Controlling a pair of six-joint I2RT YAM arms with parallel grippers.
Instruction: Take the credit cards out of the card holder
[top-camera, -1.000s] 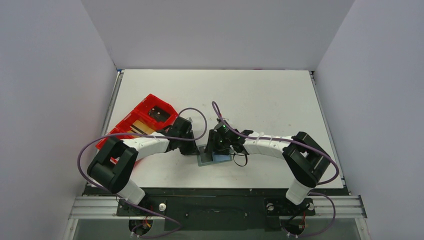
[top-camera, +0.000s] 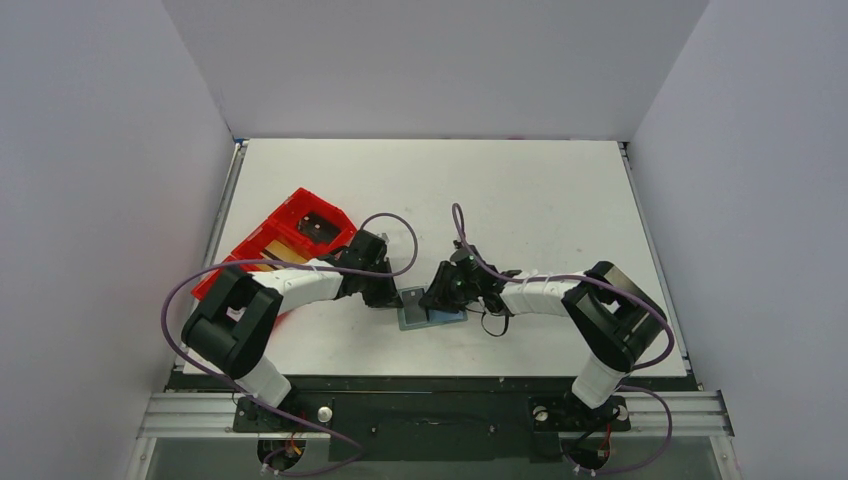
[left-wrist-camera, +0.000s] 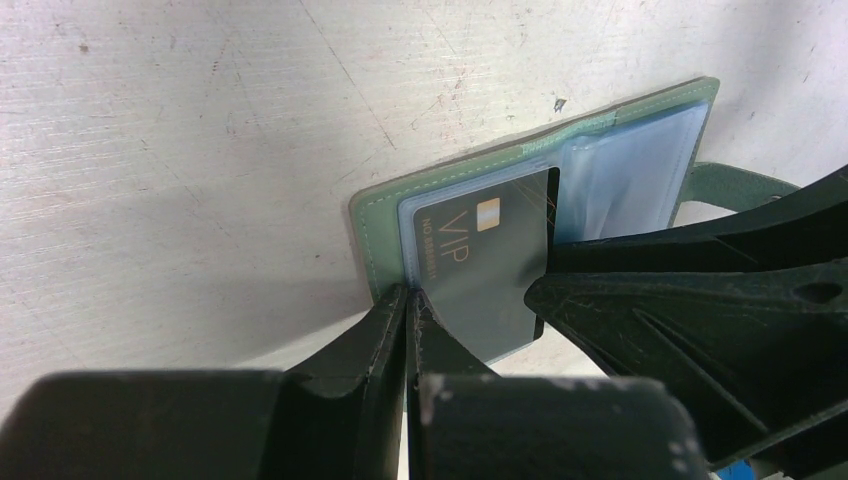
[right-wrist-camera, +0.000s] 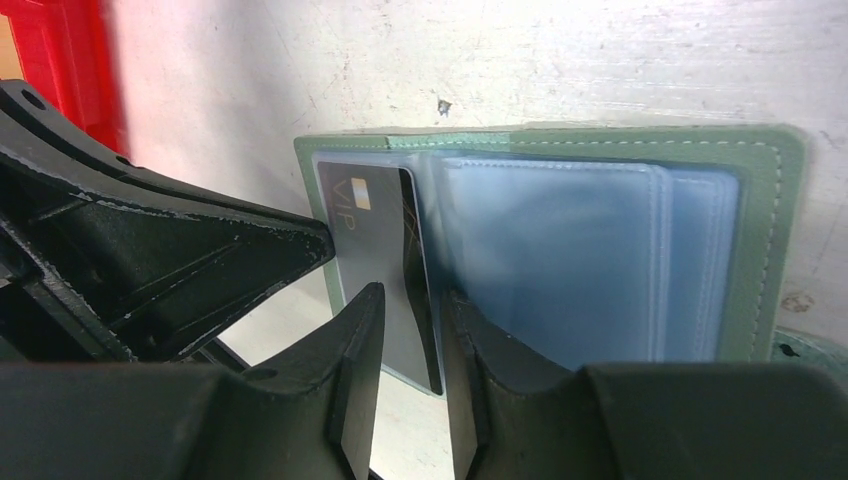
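The card holder (right-wrist-camera: 640, 143), green-edged with blue clear pockets, lies on the table between my grippers. A dark grey VIP card (left-wrist-camera: 475, 250) sits in its left pocket; its right edge stands out past the pocket's opening. At the holder's left border, my left gripper is shut, with the thin edge of the holder at its fingertips. My right gripper is over the card's right edge with its fingers partly open. That edge shows in the gap between its fingers, and neither finger visibly grips it. In the top view both grippers partly cover the holder.
A red divided tray (top-camera: 303, 203) stands at the left, with a dark item (top-camera: 318, 228) and a tan item (top-camera: 282, 253) in its compartments. The back and right of the white table (top-camera: 520, 200) are clear.
The holder and my left gripper have shifted slightly right together. My right gripper has moved rightward across the holder, away from its left part.
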